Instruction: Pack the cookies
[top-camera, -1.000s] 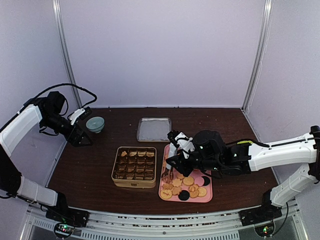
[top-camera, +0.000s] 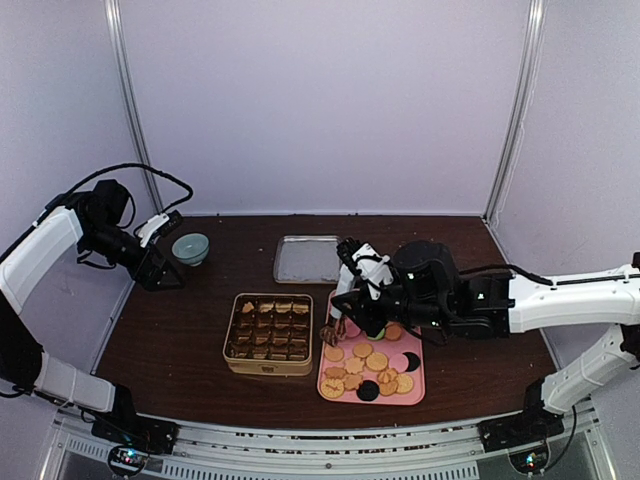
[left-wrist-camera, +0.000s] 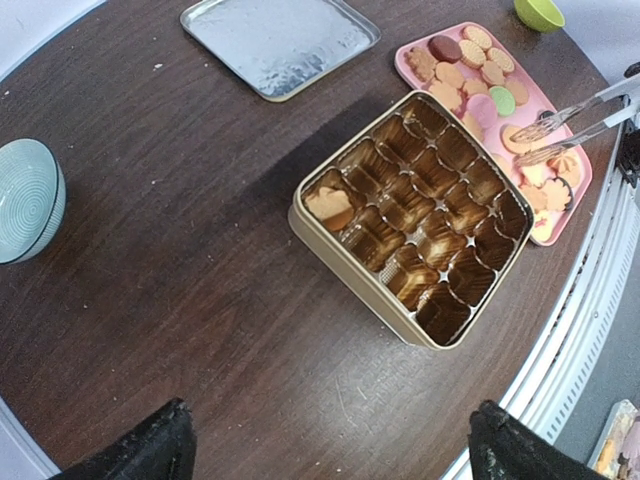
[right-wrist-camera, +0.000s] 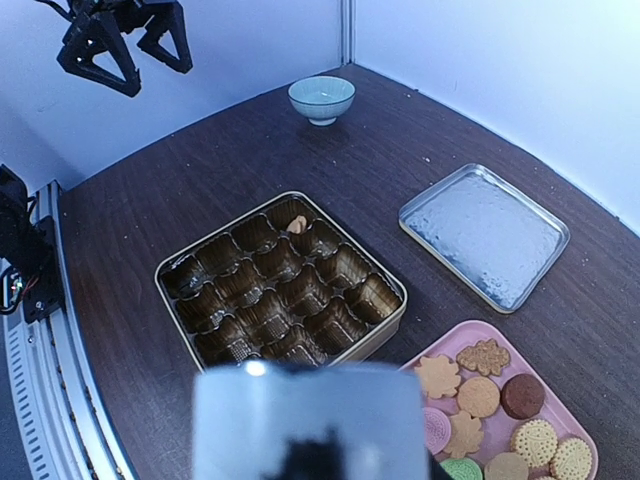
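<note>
My right gripper (top-camera: 358, 303) is shut on white-handled tongs (right-wrist-camera: 308, 425), whose wire, whisk-like ends (left-wrist-camera: 545, 125) hang over the pink tray (top-camera: 412, 385). A tan cookie (left-wrist-camera: 518, 139) shows between those ends; whether they grip it I cannot tell. Cookies of several shapes and colours lie on the tray, among them a dark one (top-camera: 368, 390). To its left stands the square tin (top-camera: 268, 368) with a brown divided insert. One corner compartment holds tan cookies (left-wrist-camera: 328, 206); the others look empty. My left gripper (top-camera: 168, 276) hangs open at the far left, clear of everything.
An empty metal tray (top-camera: 308, 260) lies behind the tin. A pale blue bowl (top-camera: 190, 248) stands at the back left, close to the left gripper. A green bowl (left-wrist-camera: 540, 14) shows beyond the pink tray. Table surface left of the tin is bare.
My right arm has risen a little, and the tongs' ends have moved up and slightly left, toward the tin side of the pink tray. The left arm is still.
</note>
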